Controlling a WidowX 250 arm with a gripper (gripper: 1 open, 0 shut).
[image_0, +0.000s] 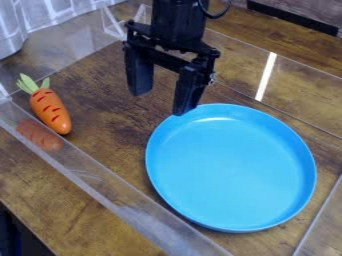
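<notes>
My black gripper (163, 80) hangs over the wooden table at the upper middle, its two fingers spread apart with nothing visible between them. Below it to the right lies a round blue plate (230, 166), empty. An orange toy carrot (51, 112) with green leaves lies at the left, well apart from both the gripper and the plate.
A clear transparent wall (94, 188) runs diagonally along the lower left, and other clear edges border the right side. A white cloth (27, 25) shows at the top left. The wood between carrot and plate is bare.
</notes>
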